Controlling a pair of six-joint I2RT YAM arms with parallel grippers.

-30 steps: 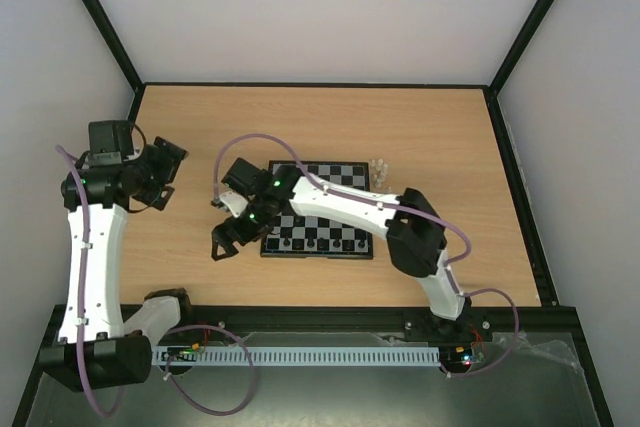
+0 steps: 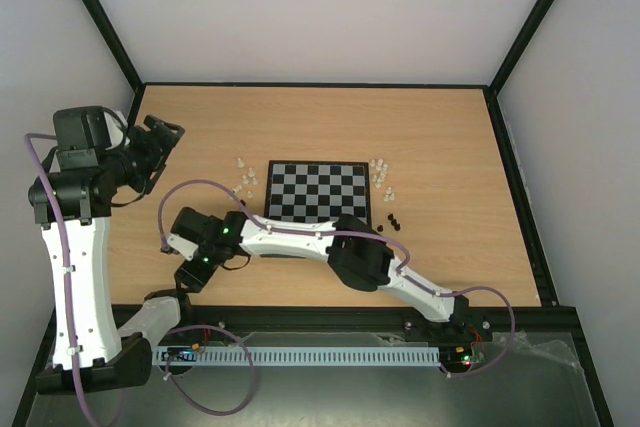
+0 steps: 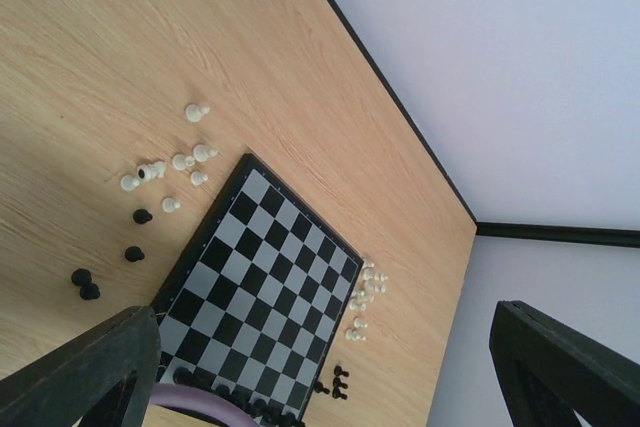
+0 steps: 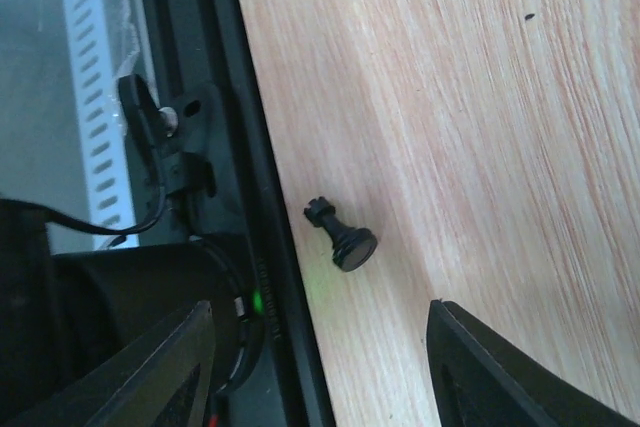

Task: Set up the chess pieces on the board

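Note:
The chessboard (image 3: 265, 282) lies flat, with dark pieces (image 3: 205, 379) along its near edge and pale squares bare beyond. White pieces (image 3: 182, 161) lie loose to its left; more white pieces (image 3: 366, 292) are on its right. A single dark piece (image 4: 342, 235) rests on its side near the table's front edge in the right wrist view, below and between the spread fingers of my right gripper. That gripper stands open, with nothing in it. High at the left, my left gripper is open and empty, away from the pieces.
Loose dark pieces (image 3: 85, 284) lie left of the board, others (image 3: 340, 382) to its right. The black front rail (image 4: 255, 177) runs close beside the fallen piece. My right arm (image 2: 300, 240) crosses over the board's near side. The table's far third is clear.
My right arm has swung left and toward the front edge, uncovering the white pieces left of the board. The left arm has shifted left.

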